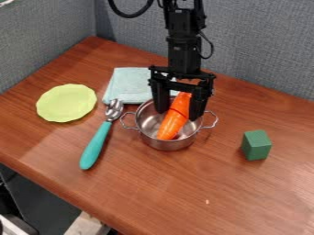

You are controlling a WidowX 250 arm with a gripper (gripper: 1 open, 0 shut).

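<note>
My black gripper [181, 99] is lowered over a steel pot [167, 138] with two looped handles, one finger to either side of the pot's inside. An orange carrot [175, 119] stands tilted in the pot between the fingers, its top partly under the gripper body. The fingers look apart; whether they touch the carrot I cannot tell.
A spoon with a teal handle [95, 142] lies left of the pot, a pale green plate [66, 103] farther left, a folded pale blue cloth [128, 85] behind. A green block [256, 144] sits at the right. The table's front right is clear.
</note>
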